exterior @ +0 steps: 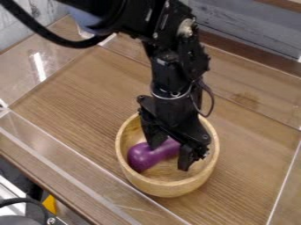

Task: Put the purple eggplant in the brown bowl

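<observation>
The purple eggplant [143,157] lies inside the brown bowl [170,188], along its left and middle part. My gripper [171,148] reaches down into the bowl from above, its black fingers spread apart. One finger comes down near the middle of the bowl and the other toward the right. The eggplant's upper right end lies between or just below them; whether a finger touches it cannot be made out. The gripper hides the bowl's back part.
Bare wooden table [83,97] stretches left of the bowl, with more free room on the right. A clear wall edge runs along the front left. Dark gear and a yellow piece [49,204] sit beyond it at the lower left.
</observation>
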